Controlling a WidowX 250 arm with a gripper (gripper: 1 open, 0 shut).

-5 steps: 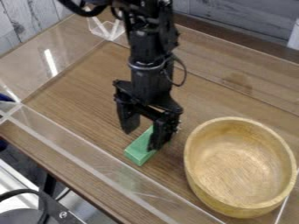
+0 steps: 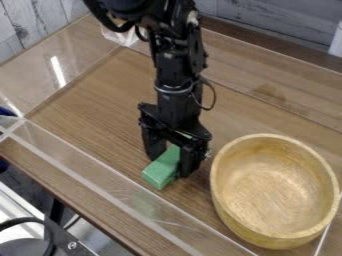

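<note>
A black robot arm reaches down from the top centre to my gripper (image 2: 174, 145), which is open and low over a green object (image 2: 160, 172) lying on the wooden table. The green object sits between or just under the dark fingers, whose tips partly hide its upper end; whether they touch it I cannot tell.
A large light wooden bowl (image 2: 273, 190) stands close on the right of the gripper. The table (image 2: 80, 120) is clear to the left, with cables at the lower left and a white wall at the back.
The gripper has shifted slightly over the green object, which lies in about the same place.
</note>
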